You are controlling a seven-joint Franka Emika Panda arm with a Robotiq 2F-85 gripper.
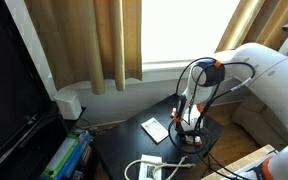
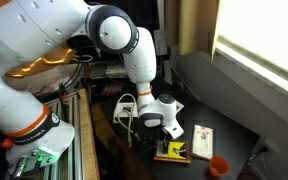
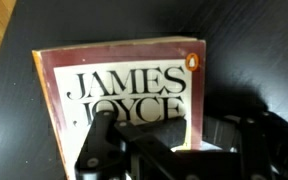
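Observation:
A paperback book (image 3: 124,88) lies flat on the dark table, its cover reading "JAMES JOYCE" in large letters between reddish-brown bands. My gripper is shut over the lower part of that cover, and nothing shows between its fingers. From the other side, in exterior view 2, the book (image 2: 172,156) shows just below the white hand, close to the fingertips. Whether the fingers touch the cover cannot be told. The lower edge of the book is hidden behind the gripper in the wrist view.
An orange cup (image 2: 219,166) stands to the right of the book. Beyond it lies a pale flat book (image 2: 202,141). A white power strip (image 1: 151,168) with a cord rests near the table's front. Several books (image 1: 66,156) stand at the left.

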